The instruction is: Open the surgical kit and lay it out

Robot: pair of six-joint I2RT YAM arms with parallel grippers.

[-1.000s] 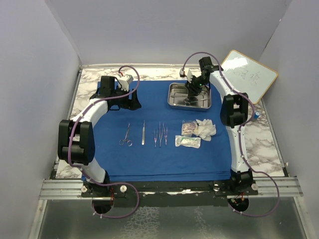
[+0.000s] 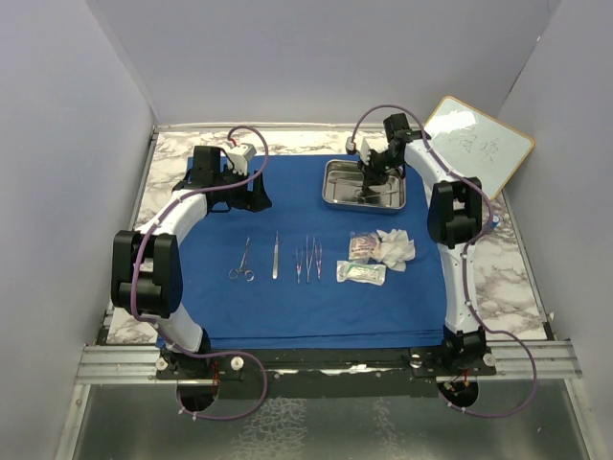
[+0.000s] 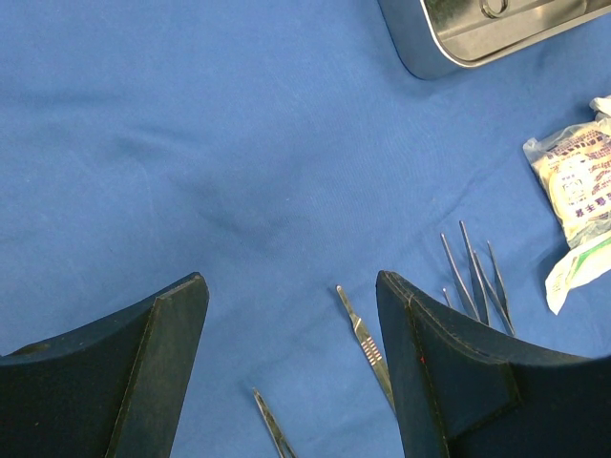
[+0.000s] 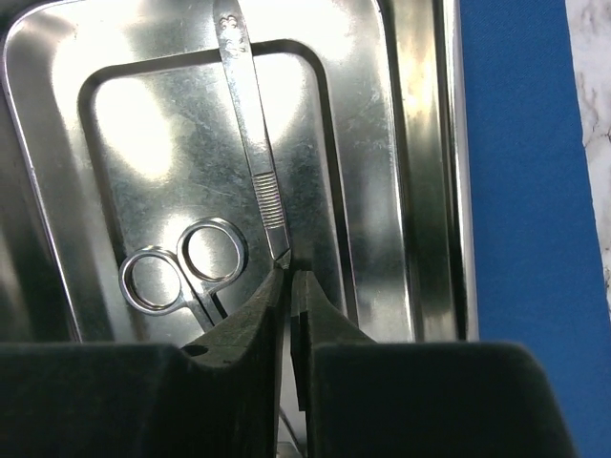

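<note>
The steel tray (image 2: 333, 203) sits at the back right of the blue cloth. Inside it, in the right wrist view, lie a scalpel-like handle (image 4: 250, 114) and ring-handled scissors (image 4: 215, 250). My right gripper is low in the tray, its fingertips close together at the lower end of that handle; whether they grip it cannot be made out. On the cloth lie scissors (image 2: 242, 264), a scalpel (image 2: 276, 257) and several tweezers (image 2: 308, 261). Over bare cloth, my left gripper is open and empty.
A packet (image 2: 362, 247), crumpled white gloves (image 2: 394, 249) and a long white package (image 2: 361, 273) lie in front of the tray. A white board (image 2: 479, 144) leans at the back right. The cloth's front strip and left middle are clear.
My right arm has shifted slightly, its gripper a little lower in the tray and nearer the front. The left arm and the laid-out tools have stayed where they were.
</note>
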